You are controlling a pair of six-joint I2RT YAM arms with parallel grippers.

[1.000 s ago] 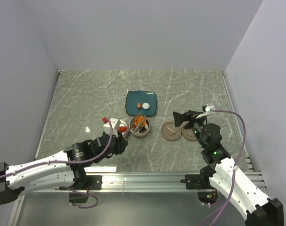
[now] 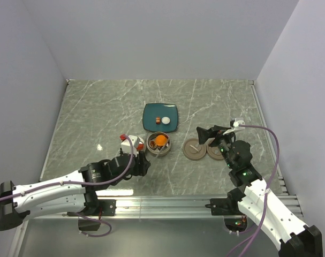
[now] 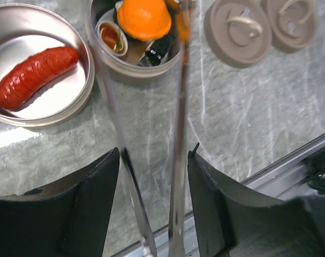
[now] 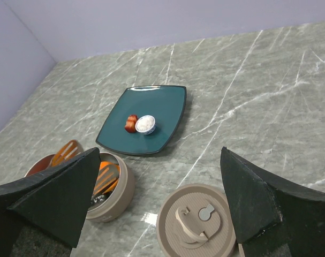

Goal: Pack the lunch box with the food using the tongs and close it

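Observation:
In the left wrist view, long metal tongs (image 3: 179,144) run between the spread fingers of my left gripper, which touch their arms. One slotted orange-brown tong head (image 4: 105,179) dips into a round lunch box container (image 4: 131,187); the other head (image 4: 67,152) stands apart to its left. An orange food piece (image 3: 143,21) lies in this container beside a small cup (image 3: 113,38) and a dark piece (image 3: 158,49). On the teal plate (image 4: 169,101) sit red-brown pieces (image 4: 131,123) and a small bowl of rice (image 4: 145,124). My right gripper is open and empty.
A second container (image 3: 66,115) with a red sausage (image 3: 36,76) stands left of the first. Two round lids, one nearer the containers (image 2: 194,150) and one farther right (image 2: 214,150), lie below my right gripper. The table's right side is clear.
My left gripper has shifted slightly right and toward the near side. The tong heads have spread apart, leaving the orange piece in plain sight in the container. The right arm is still.

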